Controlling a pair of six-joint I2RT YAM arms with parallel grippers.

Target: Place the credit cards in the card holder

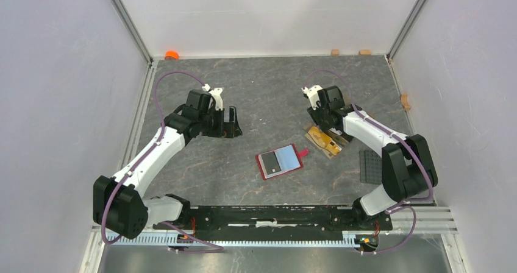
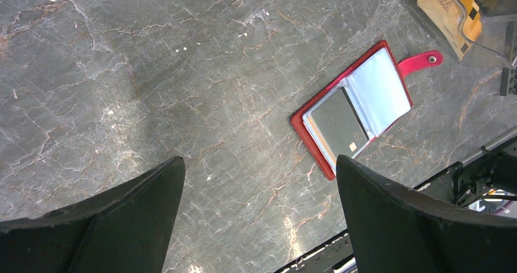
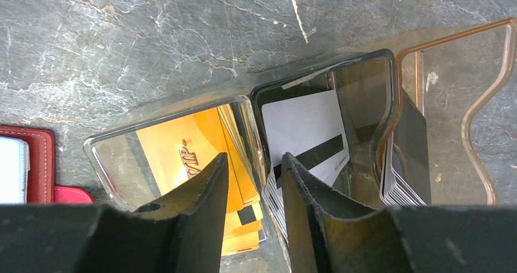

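Note:
The red card holder lies unfolded on the table, a dark card in one side and a pale sleeve on the other. In the right wrist view, yellow cards fill one clear bin, and white-grey cards with a black stripe stand in the neighbouring one. My right gripper is over these two bins, fingers partly apart on either side of the wall between them. Card edges show in that gap, none clearly clamped; its fingers' lower parts hide some cards. Open and empty, my left gripper hangs left of the holder.
The bins' raised rims stand close around my right fingers. A third bin with a brownish rim adjoins them. A dark grey pad lies at the right table edge. The table's back is clear but for small things by the wall.

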